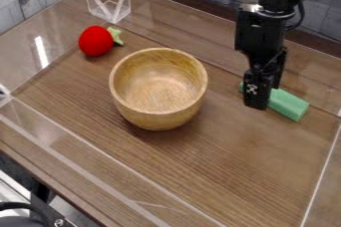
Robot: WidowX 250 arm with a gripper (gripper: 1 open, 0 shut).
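Observation:
My black gripper [252,90] hangs from the top right of the camera view over a green block [285,103], open, its fingers just left of and above the block. The green block lies flat on the wooden table, its left end partly hidden behind the gripper.
A wide wooden bowl [158,82] sits left of the gripper. A red round object [96,41] with a small green part lies at the upper left. The front and lower left of the table [173,176] are clear.

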